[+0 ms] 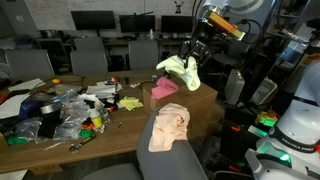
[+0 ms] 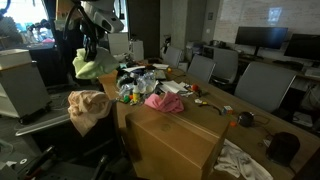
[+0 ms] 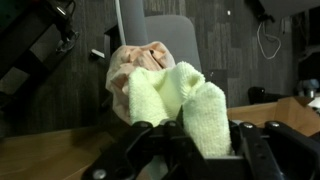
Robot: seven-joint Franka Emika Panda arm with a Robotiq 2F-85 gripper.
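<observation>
A pale green cloth point(image 1: 184, 71) hangs from my gripper point(image 1: 189, 53), which is shut on it high above the table's right end. In the wrist view the same cloth point(image 3: 180, 105) fills the space at the fingers and hides their tips. Draped over a grey chair near the table edge is a peach cloth point(image 1: 169, 127); the wrist view shows this peach cloth point(image 3: 136, 70) beyond the green one. On a cardboard box, below and left of my gripper, lies a pink cloth point(image 1: 164, 88).
The table point(image 1: 120, 143) carries a cluttered pile of plastic bags and bottles point(image 1: 70, 122) on its left. A yellow cloth point(image 1: 130, 103) lies mid-table. The grey chair point(image 1: 165, 160) stands close against the front edge. White cloth point(image 2: 242, 160) lies at the table's other end.
</observation>
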